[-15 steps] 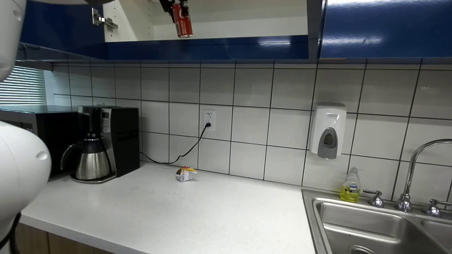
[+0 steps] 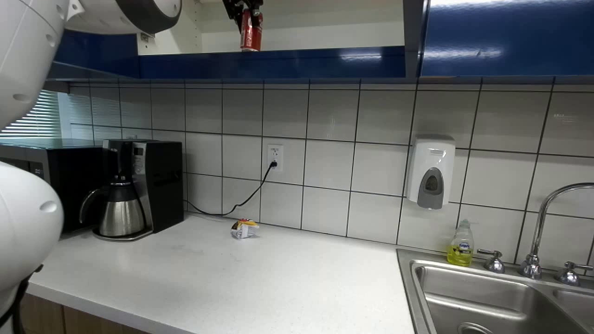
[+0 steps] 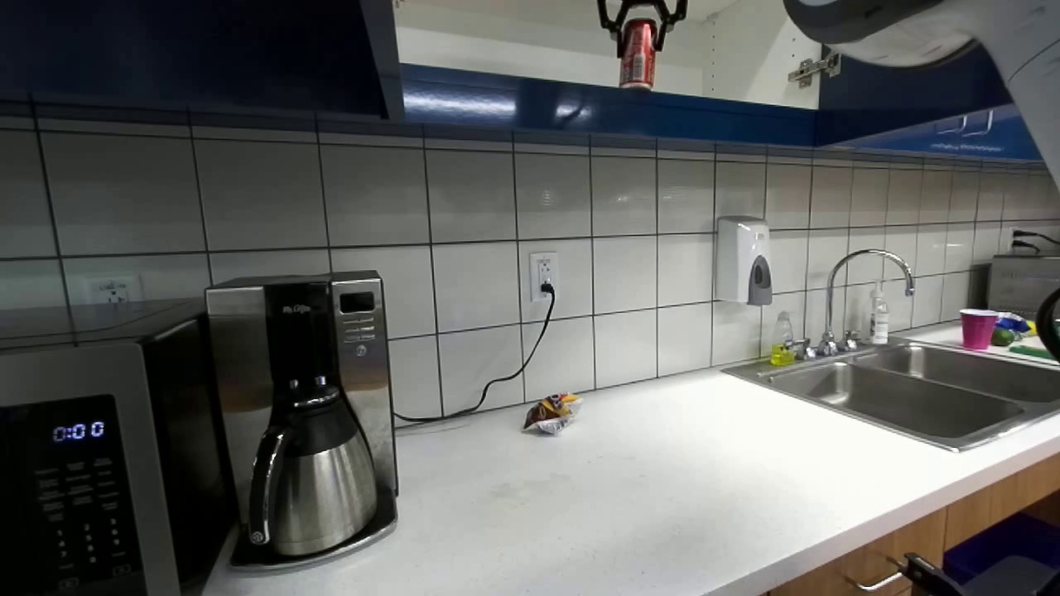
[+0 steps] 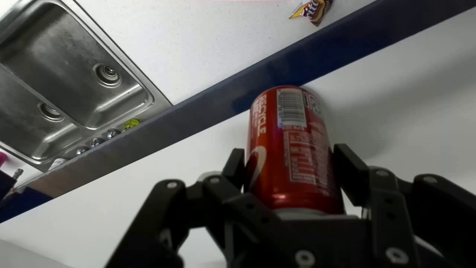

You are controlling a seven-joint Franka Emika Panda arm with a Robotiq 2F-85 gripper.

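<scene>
Held between the black fingers of my gripper is a red soda can [image 4: 290, 134], its barcode side showing in the wrist view. The gripper is shut on the can. In exterior view 1 the can [image 2: 251, 33] is near upright, its lower end close above the blue front edge [image 2: 273, 64] of the open wall cabinet. Exterior view 2 shows the can [image 3: 638, 55] slightly tilted under the gripper [image 3: 641, 30] in the same cabinet opening. Whether the can touches the shelf I cannot tell.
The open cabinet's white interior [image 2: 323, 33] looks empty where visible. On the counter below lie a crumpled snack bag [image 3: 553, 412] and a coffee maker [image 3: 318, 417]. A soap dispenser [image 2: 432, 172] hangs on the tiles, near the sink [image 2: 479, 295].
The gripper and can have shifted a little right and lower in exterior view 1, and the can has turned more upright. The arm has swung further into view at top left.
</scene>
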